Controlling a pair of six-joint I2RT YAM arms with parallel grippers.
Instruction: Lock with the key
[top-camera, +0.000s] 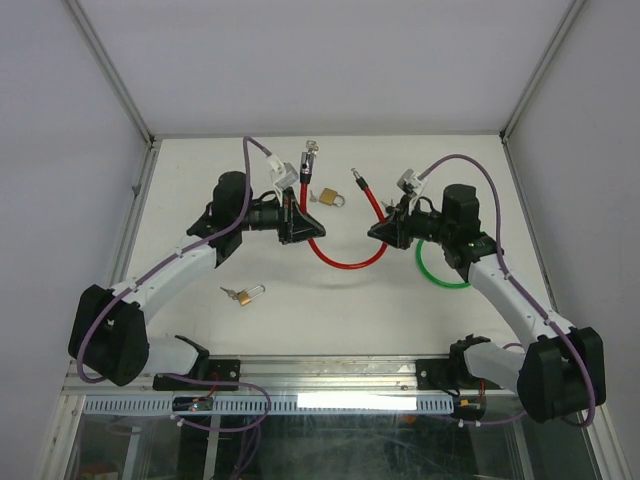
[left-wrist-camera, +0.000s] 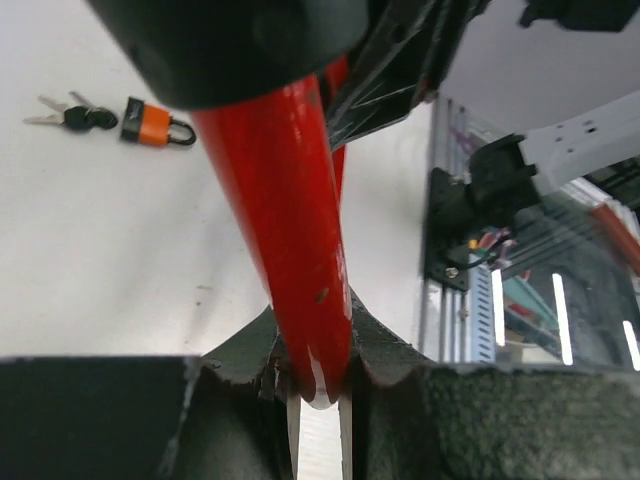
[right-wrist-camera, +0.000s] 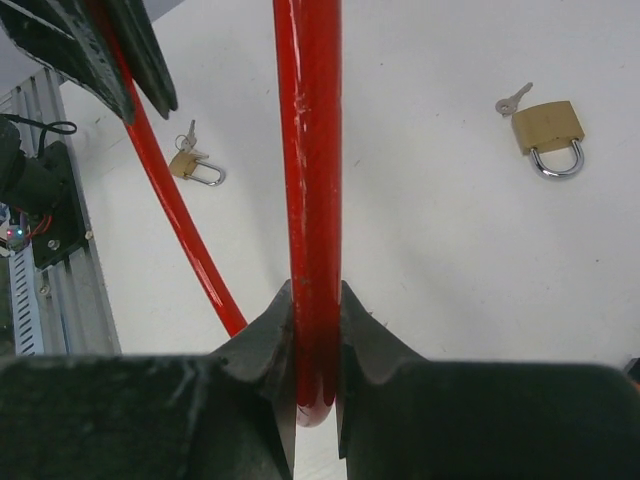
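A red cable lock (top-camera: 346, 264) hangs in a U between my grippers. My left gripper (top-camera: 300, 228) is shut on one end (left-wrist-camera: 280, 200), which rises upright to a metal lock head with a key (top-camera: 311, 146) in its top. My right gripper (top-camera: 383, 228) is shut on the other end (right-wrist-camera: 312, 200), tilted up to a bare metal tip (top-camera: 356, 175). The two ends are apart.
A brass padlock (top-camera: 329, 198) with a key lies at the back. Another padlock (top-camera: 249, 294) with keys is front left. A green cable lock (top-camera: 440, 280) lies on the right. The white table is otherwise mostly clear.
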